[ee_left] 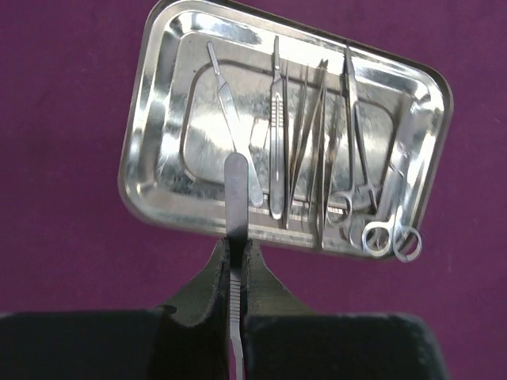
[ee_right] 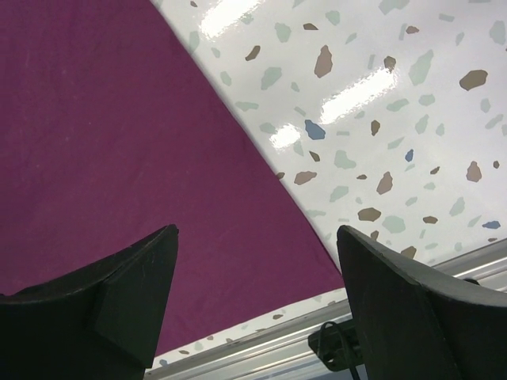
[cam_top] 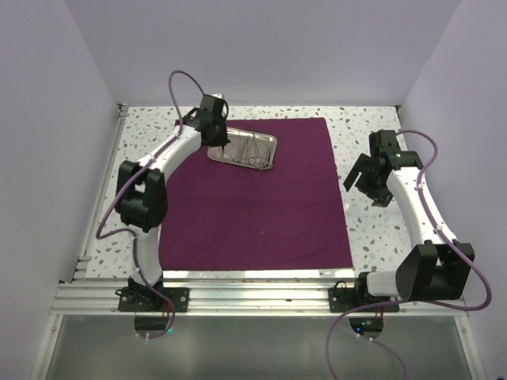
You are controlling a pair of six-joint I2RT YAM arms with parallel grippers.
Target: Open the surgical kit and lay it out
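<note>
My left gripper is shut on a flat steel scalpel handle [ee_left: 237, 194], whose rounded end points away from me. It hangs above the near edge of the metal tray [ee_left: 136, 142], clear of the instruments inside. In the tray lie two more scalpel handles, one slanted [ee_left: 231, 115] and one straight [ee_left: 276, 146], then several slender tweezers [ee_left: 305, 150]. Clamps [ee_left: 352, 119] and scissors [ee_left: 383, 229] crowd the right side, finger loops over the near rim. Over the speckled table at right, my right gripper [cam_top: 368, 182] stands open and empty.
A purple cloth [cam_top: 253, 214] covers the middle of the table, bare in front of and right of the tray. Speckled table surface [cam_top: 372, 229] shows along the sides. A metal rail [cam_top: 261, 294] runs along the front.
</note>
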